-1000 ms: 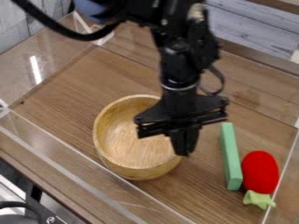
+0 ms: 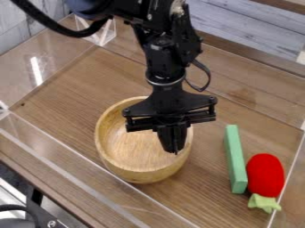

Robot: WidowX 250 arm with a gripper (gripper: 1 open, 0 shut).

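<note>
The black gripper (image 2: 174,139) hangs over the right side of a round wooden bowl (image 2: 131,157), its fingertips pointing down inside or at the near rim; how wide they stand is hard to tell. To the right lie a long light green bar (image 2: 234,160) and a red object (image 2: 265,174) with a pale green tip.
The wooden table (image 2: 60,102) is clear to the left of the bowl, and a small see-through plastic object stands at the back left. A light wall stands behind, and a dark cable runs at the lower left edge.
Over the last second the gripper has shifted slightly left over the bowl. The bowl, green bar and red object look unmoved.
</note>
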